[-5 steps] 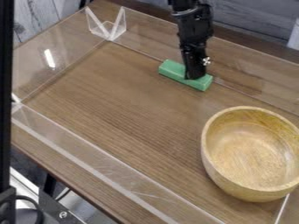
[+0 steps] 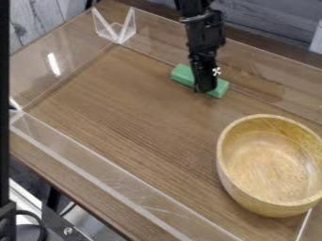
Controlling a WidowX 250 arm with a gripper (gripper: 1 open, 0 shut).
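Observation:
A black robot arm comes down from the top centre, its gripper (image 2: pixel 202 83) low over a green rectangular block (image 2: pixel 217 88) on the wooden table (image 2: pixel 113 127). The fingertips are at the block's middle and hide part of it. The gripper looks shut; whether it touches the block is hard to tell.
A large pale yellow bowl (image 2: pixel 268 162) sits at the lower right. A clear plastic container (image 2: pixel 113 25) stands at the upper left. Black cables lie at the lower left edge. The middle and left of the table are otherwise clear.
The gripper has shifted slightly left and down onto the block's middle, covering more of it. The block stays in about the same place.

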